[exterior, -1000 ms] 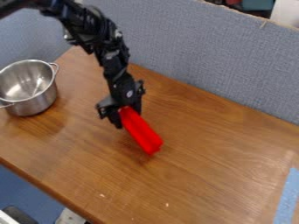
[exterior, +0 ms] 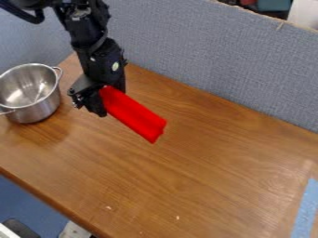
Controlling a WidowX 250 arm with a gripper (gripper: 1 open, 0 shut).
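My gripper hangs over the wooden table at the upper left, around the near end of a red elongated block, which slants down to the right from it. Whether the fingers are closed on the block is hard to see. A steel pot with handles stands at the table's left edge, just left of the gripper.
The wooden table is bare to the right and in front. A padded grey wall runs along the back. A blue strip lies at the right edge.
My gripper and the red block have moved up and to the left, closer to the pot, over the last second. The pot has not moved.
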